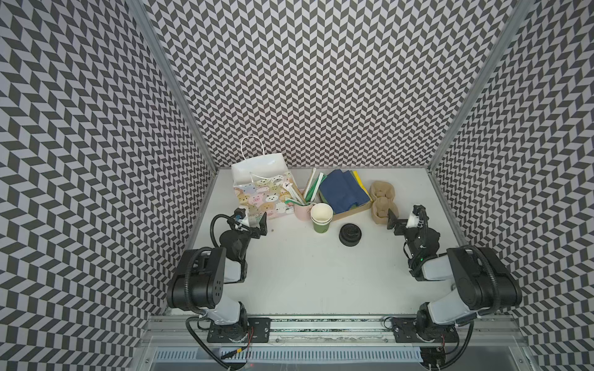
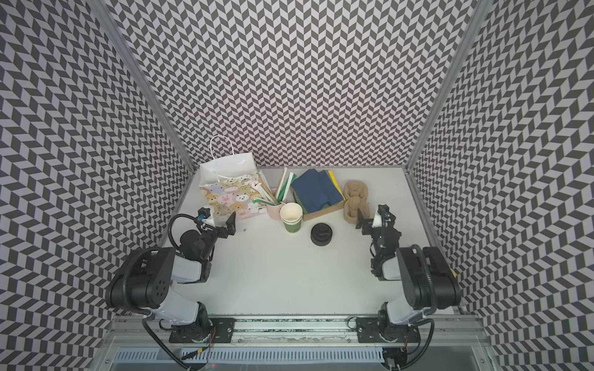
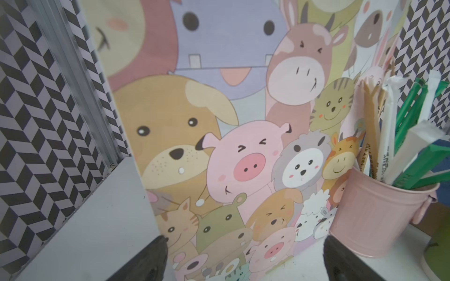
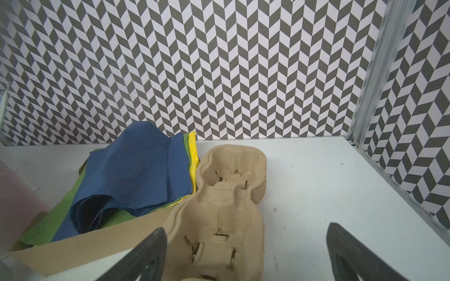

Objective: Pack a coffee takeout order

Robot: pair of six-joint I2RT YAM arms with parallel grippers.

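A paper bag [image 3: 253,154] with cartoon animals stands upright at the back left, its white handle raised. My left gripper [image 1: 252,223] is open in front of the bag, nothing between its fingers. Two nested paper cups [image 1: 321,219], the lower one green, stand mid-table beside a pink bucket [image 3: 382,215] of sticks and wrapped packets. Black lids [image 1: 350,234] lie to the cups' right, apparently stacked. The brown two-cup carrier [image 4: 220,224] rests at the right with both wells empty. Open and empty, my right gripper [image 1: 405,219] hovers at the carrier's near right.
Behind the cups, a cardboard tray [image 4: 103,243] holds blue napkins [image 4: 136,173] with green and yellow ones beneath. The middle of the front half of the white table [image 1: 321,278] is bare, and so is the strip right of the carrier.
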